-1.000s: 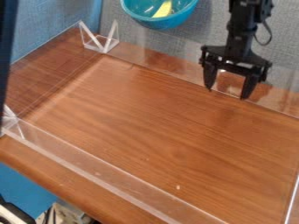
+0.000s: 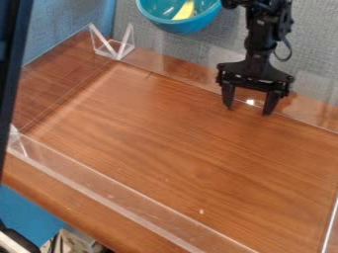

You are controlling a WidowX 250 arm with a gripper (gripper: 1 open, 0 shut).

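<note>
My black gripper (image 2: 248,100) is at the back right of the wooden tray, low over the floor near the rear clear wall, its two fingers pointing down and standing apart, open. I see no object held between them; a small pale spot shows behind them, too small to identify.
A blue bowl (image 2: 171,26) with a yellow item sits outside the back wall, just left of the robot arm. The wooden floor (image 2: 165,158) is empty across the middle and front. Clear walls edge the tray.
The gripper has moved a little to the left over the last second, staying at the back wall with its fingers apart.
</note>
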